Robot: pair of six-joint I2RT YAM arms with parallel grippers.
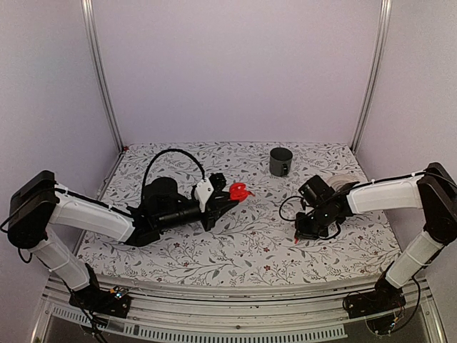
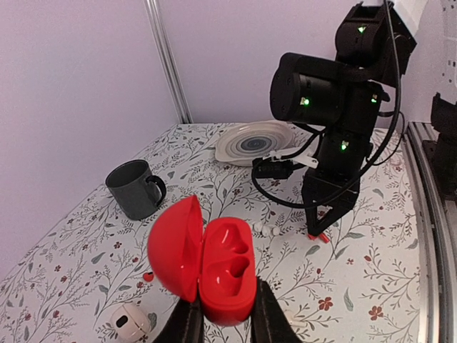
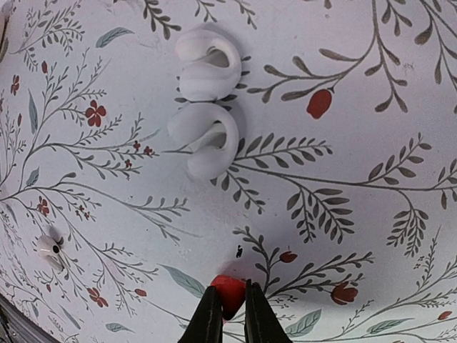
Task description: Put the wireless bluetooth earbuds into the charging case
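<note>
My left gripper is shut on an open red charging case (image 2: 226, 268), held raised with its lid up and two hollows facing out. My right gripper is low over the table on the right, its fingers close around or just over a small red earbud (image 3: 227, 286); whether it grips it is unclear. In the right wrist view, two white curled pieces (image 3: 207, 64) lie above the fingers, and a small white object (image 3: 48, 250) lies at the left.
A dark mug (image 1: 280, 162) stands at the back. A pale plate (image 2: 252, 143) is behind my right arm. The middle of the patterned table (image 1: 257, 257) is mostly clear.
</note>
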